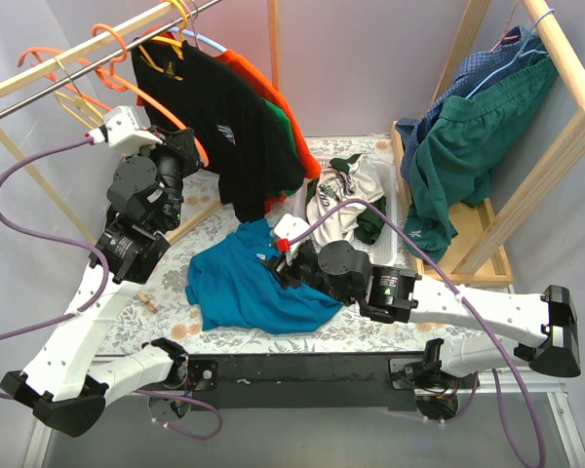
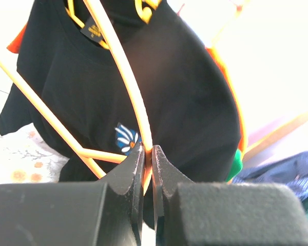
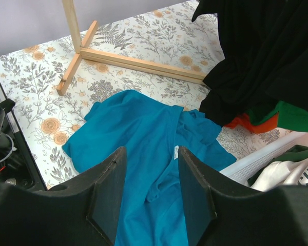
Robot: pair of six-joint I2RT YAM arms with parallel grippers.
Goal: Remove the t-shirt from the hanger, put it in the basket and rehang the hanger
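A teal t-shirt lies crumpled on the floral surface, off any hanger. Up by the rail, my left gripper is shut on a bare orange hanger. In the left wrist view the orange hanger passes between the fingertips, with a black t-shirt behind it. Over the teal t-shirt my right gripper stands open, nothing between its fingers. In the top view the right gripper hides part of the shirt.
Black, orange and green shirts hang on the rail at the back left. A white basket with clothes stands behind my right arm. Green shorts hang on the wooden rack at the right.
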